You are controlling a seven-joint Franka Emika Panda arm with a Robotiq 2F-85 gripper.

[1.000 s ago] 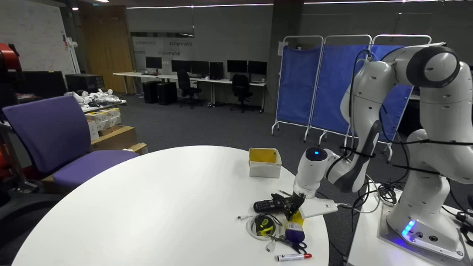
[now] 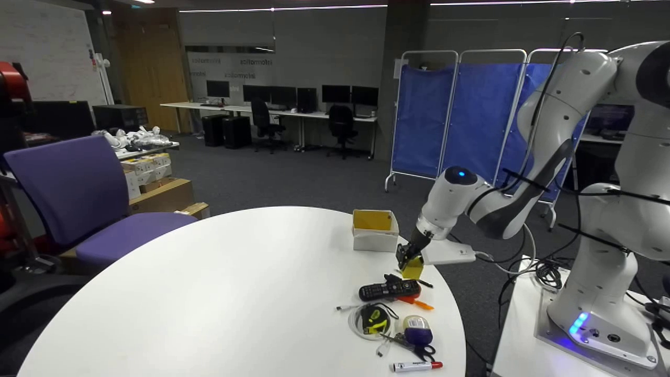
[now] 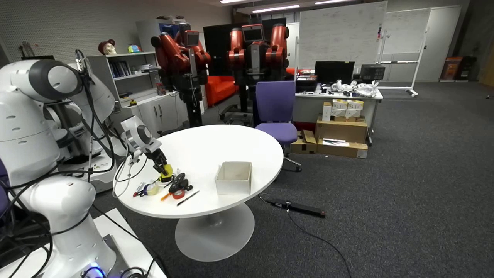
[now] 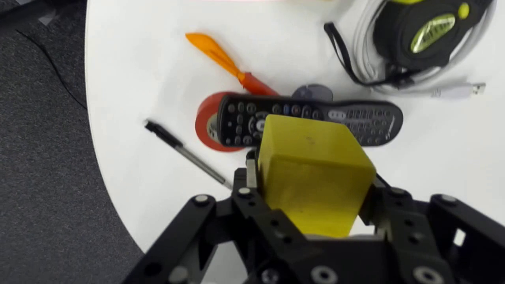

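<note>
A yellow block [image 4: 310,182] fills the middle of the wrist view, pinched between the black fingers of my gripper. In exterior view 1 the gripper [image 2: 409,254] points down and holds the block [image 2: 412,269] over the right side of the table, between the remote and the open box [image 2: 375,239]. Exterior view 2 has the block [image 3: 166,172] under the gripper [image 3: 163,166] on the table's near-left side. From the wrist, the block covers part of the black remote [image 4: 374,120].
A red tape roll [image 4: 206,124], a grey pen [image 4: 199,163], an orange-handled tool [image 4: 215,52] and a tape measure [image 4: 426,35] surround the remote. Scissors [image 2: 421,348] and a marker [image 2: 411,366] lie by the front edge. The table's left half [image 2: 207,295] is bare.
In exterior view 1 my arm has lifted the block mostly straight up from beside the remote, with only a small shift sideways. The gripper is higher and tilted; the table items have stayed put.
</note>
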